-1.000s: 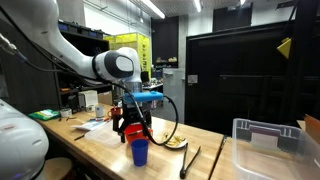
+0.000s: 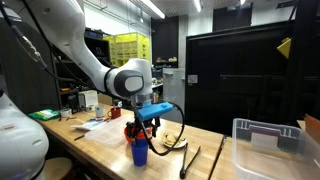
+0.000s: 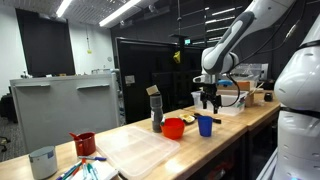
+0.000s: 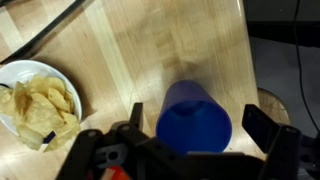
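Observation:
A blue cup [image 2: 140,153] stands upright on the wooden table. Its open mouth faces up in the wrist view, where the blue cup [image 4: 192,125] appears between two dark fingers. My gripper [image 3: 210,103] is above the cup in exterior view 2, apart from the cup [image 3: 205,126]. Wide open fingers flank the cup in the wrist view, with space on both sides and nothing gripped. Behind the cup, a red bowl [image 2: 130,130] is partly covered by the gripper in exterior view 1; the whole red bowl [image 3: 174,128] shows in exterior view 2.
A white plate of chips [image 4: 40,105] lies beside the cup. Dark tongs [image 2: 189,161] rest to the right, before a clear plastic bin [image 2: 268,130]. In exterior view 2, a pale tray [image 3: 135,151], grey pot [image 3: 43,160] and red mug [image 3: 88,144] stand farther off.
In exterior view 1, my gripper has shifted right and come lower, from over the red bowl to just above the blue cup. Cup and bowl have stayed in place.

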